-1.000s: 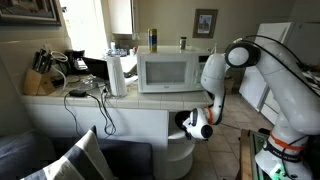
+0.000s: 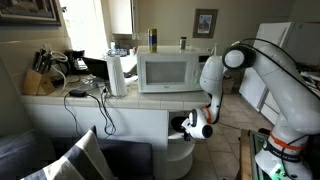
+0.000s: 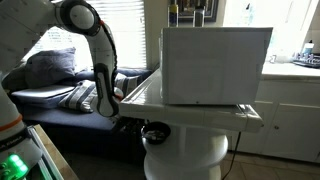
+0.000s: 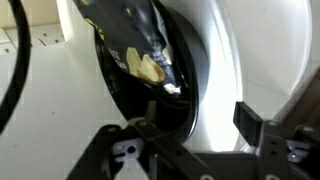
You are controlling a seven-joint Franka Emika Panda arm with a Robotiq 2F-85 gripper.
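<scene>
In the wrist view a black bowl or pan point(image 4: 198, 62) holds a dark packet point(image 4: 128, 35) with a yellowish picture on it. My gripper is partly open, its fingers apart, with the bowl's dark rim showing in the gap between them. Whether either finger touches the rim, I cannot tell. From the first exterior view, the bowl point(image 2: 179, 123) sits on a white shelf unit below the counter, and my gripper point(image 2: 187, 135) is right at its near side. The second exterior view shows the bowl point(image 3: 156, 132) from the other side, with the gripper's fingers hard to make out.
Above the bowl, the counter point(image 2: 120, 101) carries a white microwave point(image 2: 182, 72), a paper roll point(image 2: 116, 76) and a knife block point(image 2: 38, 84). The counter's edge overhangs close to the arm. A dark sofa with a striped cushion point(image 2: 84, 158) stands at the left.
</scene>
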